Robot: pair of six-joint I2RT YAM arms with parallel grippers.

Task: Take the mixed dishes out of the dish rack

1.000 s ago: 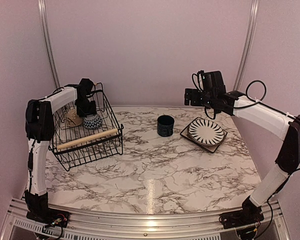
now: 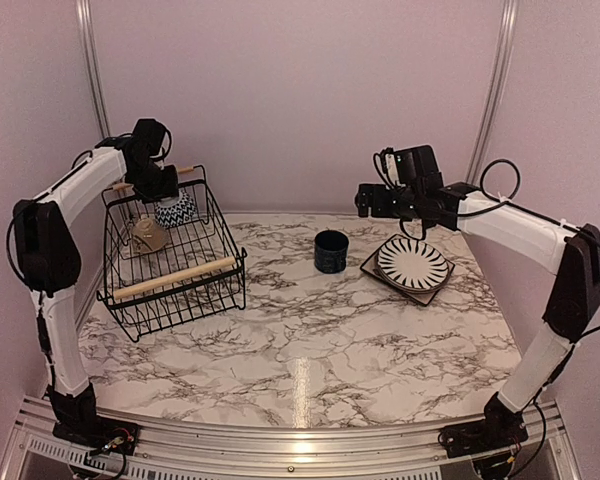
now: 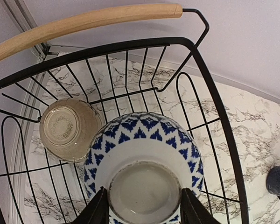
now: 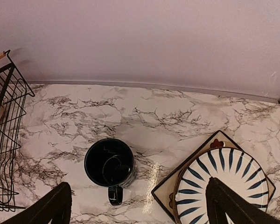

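Observation:
In the black wire dish rack [image 2: 170, 295], a blue-and-white patterned bowl [image 2: 175, 215] [image 3: 142, 130] sits upside down between the fingers of my left gripper [image 2: 162, 188], which are at either side of its foot, apparently gripping it. A beige cup [image 2: 148, 236] [image 3: 70, 128] rests in the rack beside it. My right gripper [image 2: 368, 200] hangs open and empty above the table, near a dark mug [image 2: 330, 255] [image 4: 107, 163] and a striped plate [image 2: 412, 262] [image 4: 221, 186] stacked on a square dish [image 4: 161, 191].
The rack's wooden handles [image 2: 175, 277] [image 3: 84, 23] run across its ends. Walls enclose the back and sides of the marble table [image 2: 300, 340], whose middle front is clear.
The left arm has risen and shifted slightly toward the front, with the patterned bowl moving up along with it. The right arm has shifted slightly leftward.

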